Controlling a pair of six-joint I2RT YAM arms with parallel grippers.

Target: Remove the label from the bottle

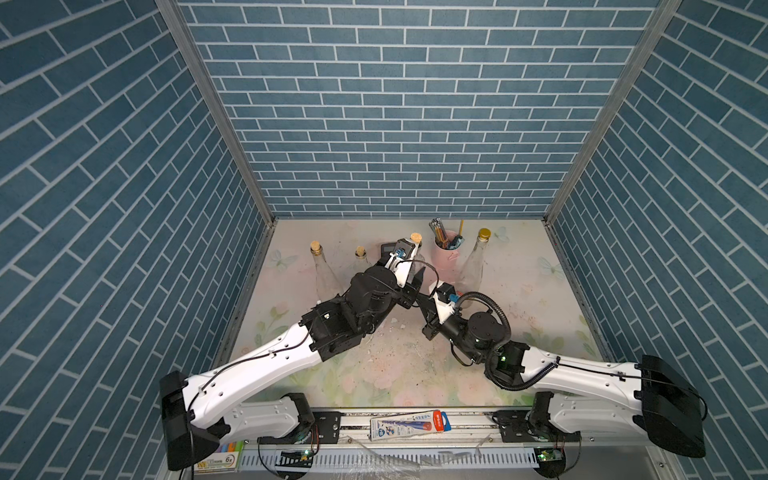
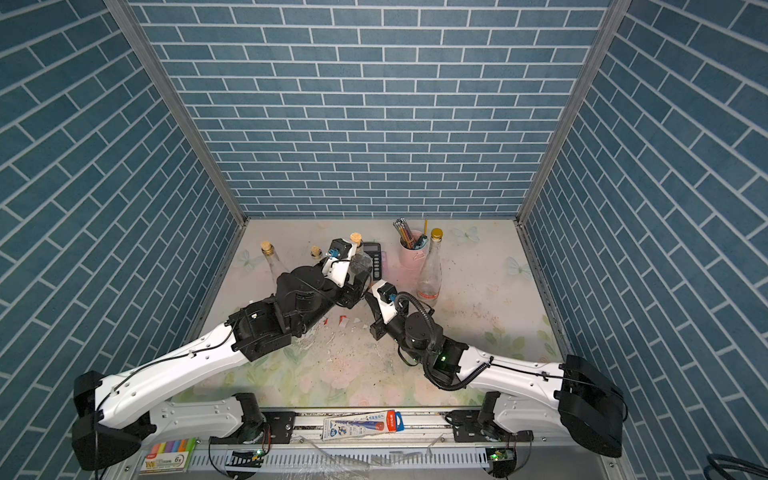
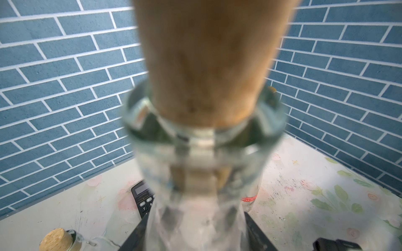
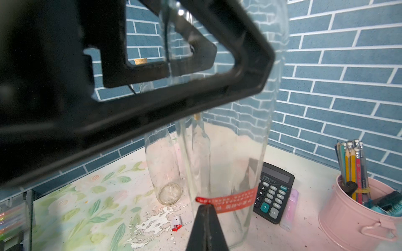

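A clear, cork-stoppered bottle (image 3: 196,167) is clasped by my left gripper, whose dark fingers (image 3: 136,234) show on either side of it. In the right wrist view the glass body (image 4: 226,167) spans the middle and carries a red label (image 4: 234,200) with pale lettering low down. My right gripper is shut, its tips against the label's left end. That end looks slightly bunched; whether any of it is pinched between the tips I cannot tell. Both grippers meet near the table's centre (image 1: 420,297).
Behind stand a calculator (image 4: 274,188) and a pink pencil cup (image 4: 356,213). A gold-capped bottle (image 2: 432,264) is to the right, other corked bottles (image 1: 317,260) to the left. Red-and-white scraps (image 4: 176,223) lie on the table. Its front middle is clear.
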